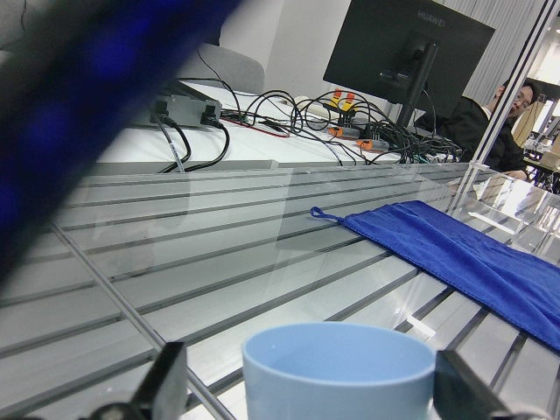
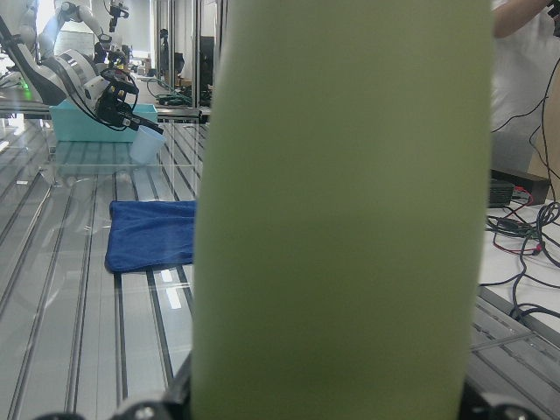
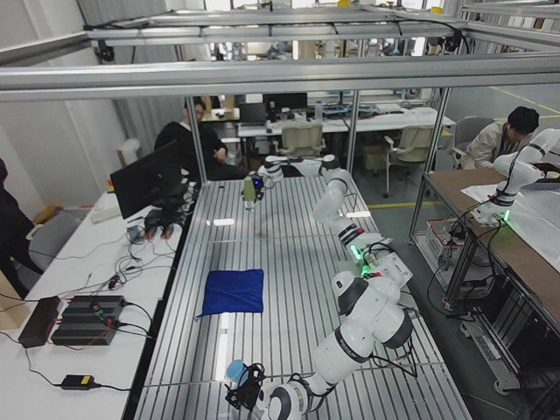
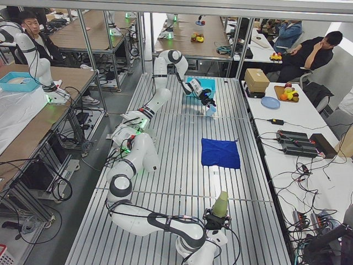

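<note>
A light blue cup [image 1: 338, 376] is between the fingers of my left gripper [image 4: 210, 104], which is open around it at the far end of the table in the camera right view. My right gripper [image 4: 218, 215] is shut on a tall olive-green object [image 2: 341, 210], held upright and filling much of the right wrist view; in the camera right view it is at the near end. A blue cloth [image 4: 220, 153] lies flat on the slatted table between the two grippers.
A turquoise bin [image 2: 79, 122] appears behind the left gripper. A side desk [image 3: 87, 262] with monitor, power units and cables runs along one long edge. The slatted table around the cloth is clear.
</note>
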